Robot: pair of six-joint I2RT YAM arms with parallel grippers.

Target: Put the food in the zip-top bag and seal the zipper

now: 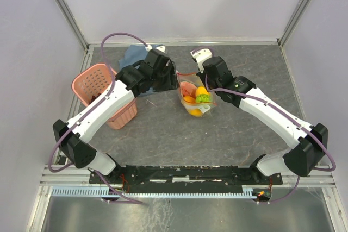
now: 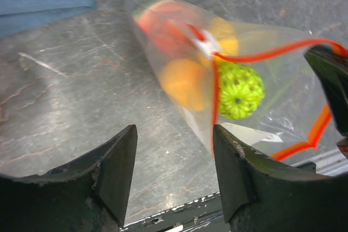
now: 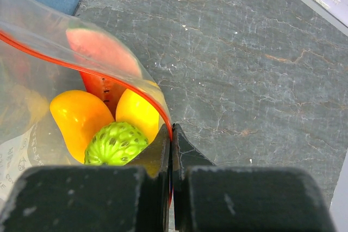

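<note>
A clear zip bag [image 1: 193, 107] with a red-orange zipper sits at the middle, holding a watermelon slice [image 3: 98, 52], mango [image 3: 81, 118], yellow fruit [image 3: 136, 110] and green bumpy fruit [image 3: 114, 145]. My right gripper is shut on the bag's zipper edge at the right side. My left gripper stands open just beside the bag, its right finger near the zipper strip, with nothing visible between its fingers.
A pink basket [image 1: 92, 85] with dark fruit stands at the left. A blue cloth [image 1: 133, 55] lies at the back, partly behind the left arm. The right side of the table is clear.
</note>
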